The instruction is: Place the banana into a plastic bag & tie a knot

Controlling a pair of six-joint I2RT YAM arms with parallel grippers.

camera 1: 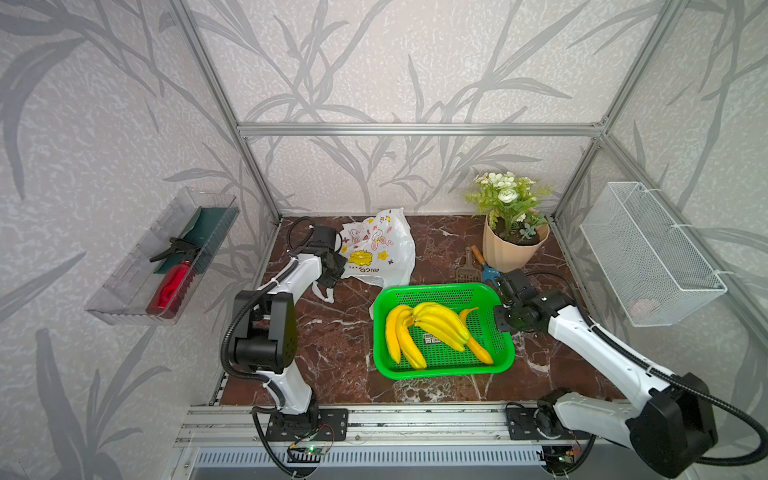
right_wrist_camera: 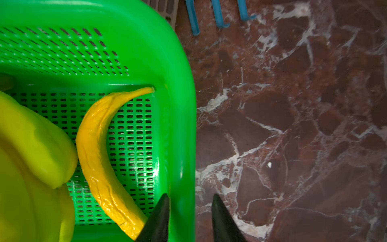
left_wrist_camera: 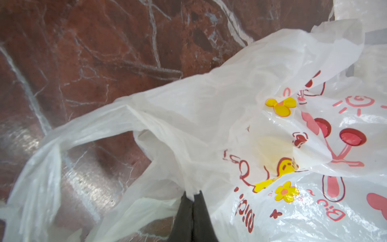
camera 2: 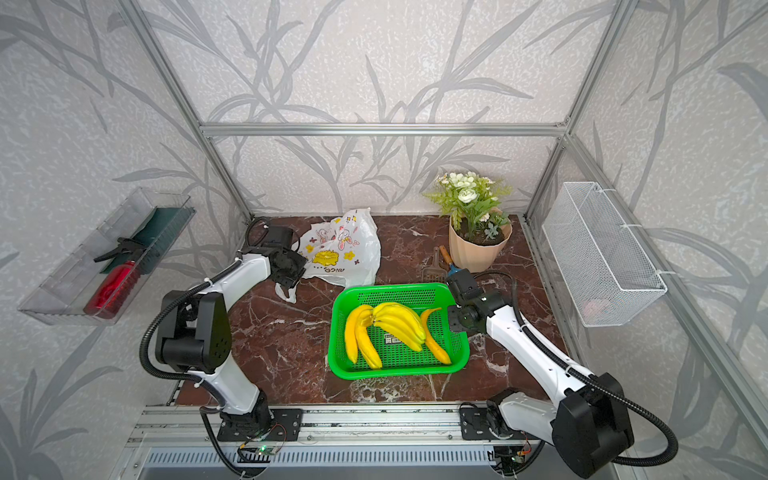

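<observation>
The printed white plastic bag (camera 1: 380, 248) lies crumpled at the back left. My left gripper is shut on a fold of its thin film. The green basket (camera 2: 344, 320) holds a bunch of bananas (camera 2: 396, 324), another pair (camera 2: 360, 340) and a single banana (right_wrist_camera: 96, 141) along the right side. My right gripper stands open at the basket's right rim, one fingertip over the inside and the other outside, above the table.
A flower pot (camera 1: 512, 252) stands at the back right, with a blue rake (right_wrist_camera: 219, 16) beside it, behind the basket. A wire basket (camera 1: 652, 248) and a clear rack (camera 1: 120, 296) hang on the side walls.
</observation>
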